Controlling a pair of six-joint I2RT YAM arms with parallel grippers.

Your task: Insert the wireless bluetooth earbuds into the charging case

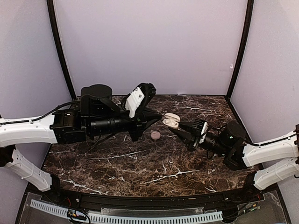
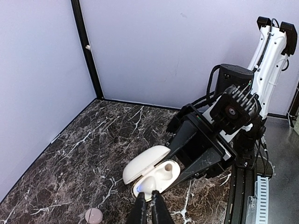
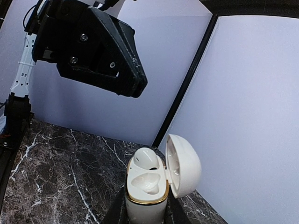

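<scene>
The white charging case point(image 1: 171, 124), lid point(image 3: 184, 165) raised, is held upright by my right gripper point(image 1: 175, 128), shut on it; in the right wrist view one well holds an earbud and the other looks empty. My left gripper point(image 1: 160, 115) is left of the case. In the left wrist view a white earbud point(image 2: 149, 185) is at the tips of its fingers, in front of the case, partly overlapping it in that view; in the right wrist view that gripper's tip hides the earbud.
A small pink round object point(image 1: 155, 135) lies on the dark marble table point(image 1: 140, 168), below and left of the case. The front of the table is clear; pale walls enclose the back and sides.
</scene>
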